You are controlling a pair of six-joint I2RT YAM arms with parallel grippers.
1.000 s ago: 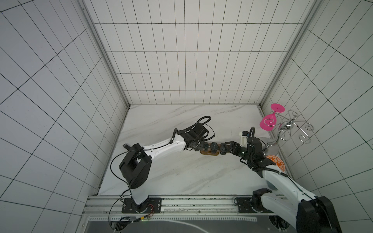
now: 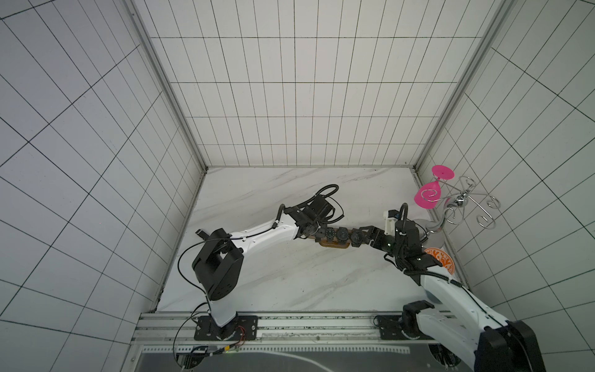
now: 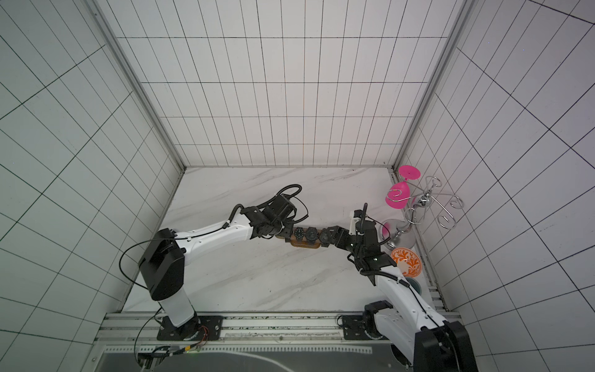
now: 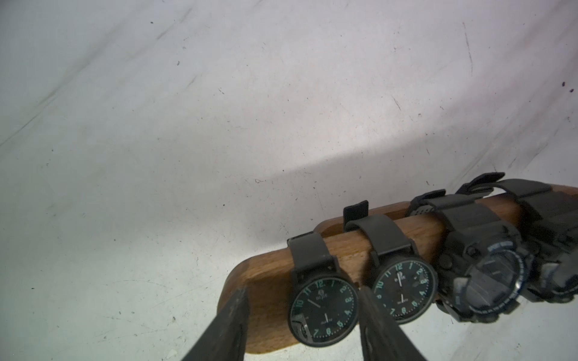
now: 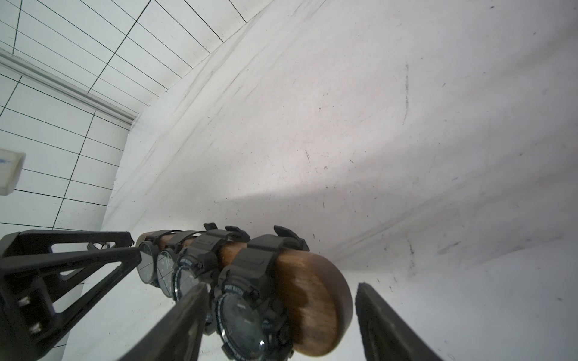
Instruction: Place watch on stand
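Several black watches are strapped along the wooden roll of a stand (image 4: 265, 300) near the middle of the table. In the left wrist view, an endmost round-dial watch (image 4: 325, 311) sits between the spread fingers of my left gripper, a small gap away from a second round-dial watch (image 4: 404, 288). A chunky watch (image 4: 490, 282) and another chunky one (image 4: 557, 258) follow to the right. My right gripper is open around the other end of the stand. Between its fingers are the endmost chunky watch (image 5: 240, 319) and the bare wooden end (image 5: 310, 300).
To the right stand a pink glass (image 2: 427, 195), a wire rack (image 2: 460, 200) and an orange-patterned plate (image 2: 439, 260). A black frame-like part of the left arm (image 5: 66, 264) shows in the right wrist view. The table's front and back areas are clear.
Over the last second my left gripper has edged slightly to the right, and the watches have shifted a little the same way. The right arm looks almost still.
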